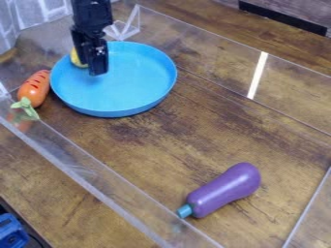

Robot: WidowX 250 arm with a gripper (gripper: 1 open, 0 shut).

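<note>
My black gripper (93, 60) reaches down from the top over the left part of a blue plate (130, 87). A small yellow object (76, 57) sits at the plate's upper left rim, partly hidden behind the gripper. Whether the fingers touch it or hold it I cannot tell. An orange toy carrot (37, 88) with a pale green top lies just left of the plate. A purple toy eggplant (227, 187) with a teal stem lies at the lower right.
Clear plastic walls cross the wooden table (195, 136) at left, front and right. A blue object (8, 232) is at the bottom left corner. The middle and upper right of the table are free.
</note>
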